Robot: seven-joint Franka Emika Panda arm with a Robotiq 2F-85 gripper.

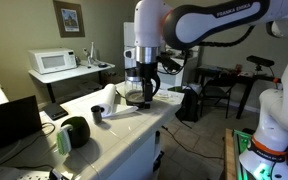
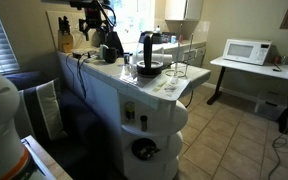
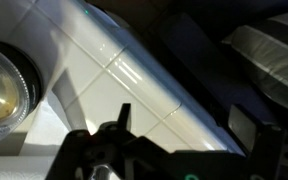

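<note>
The things nearest my gripper are those on the white tiled counter. In the wrist view my gripper stands open over the counter's edge, its dark fingers wide apart and nothing between them. A round clear vessel with a metal-looking rim shows at the left of that view, apart from the fingers. Exterior view 1 has the arm reaching over the counter, covering much of the glass pot behind it. A white cylinder and a dark cup are farther left.
A black round appliance and a dark screen occupy the counter's near left. In exterior view 2, an electric kettle and wire rack are on the counter. A microwave sits on the separate table. Open floor lies beside the counter.
</note>
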